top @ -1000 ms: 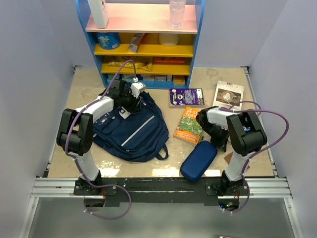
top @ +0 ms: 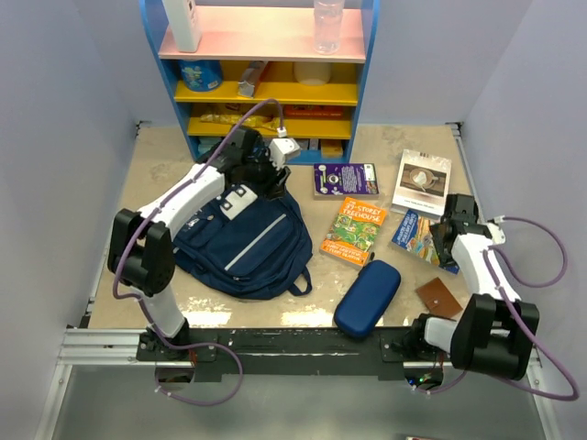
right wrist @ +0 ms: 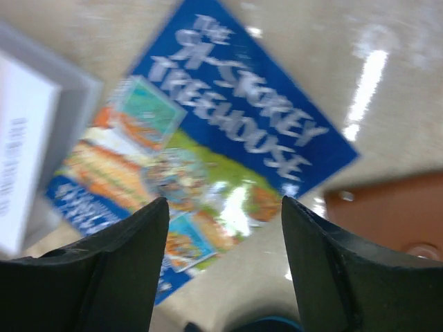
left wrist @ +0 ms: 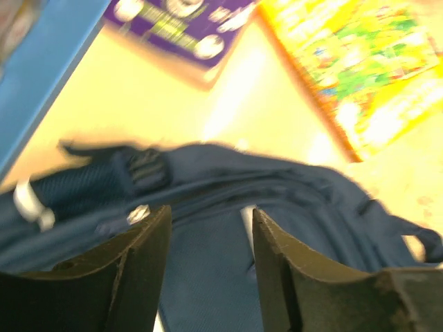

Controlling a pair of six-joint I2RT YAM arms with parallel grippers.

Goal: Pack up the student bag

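Note:
A dark blue backpack lies flat on the left of the table. Above its upper right edge is my left gripper, part open, with bag cloth, bare tabletop and two books in view beyond its fingers. My right gripper hangs part open over the blue treehouse book, with an empty gap between its fingers. In the middle lie the orange and green treehouse book and a purple book. A blue zipped case rests at the front edge. A white book with a cup picture and a brown wallet lie at the right.
A blue-framed shelf stands at the back, holding a glass, a white carton and several packages. Walls close in both sides. Bare tabletop shows between the bag and the books.
My right arm has swung rightwards from beside the blue case to over the blue treehouse book. Lately my left gripper has shifted right and forward across the bag's top. The books have stayed put.

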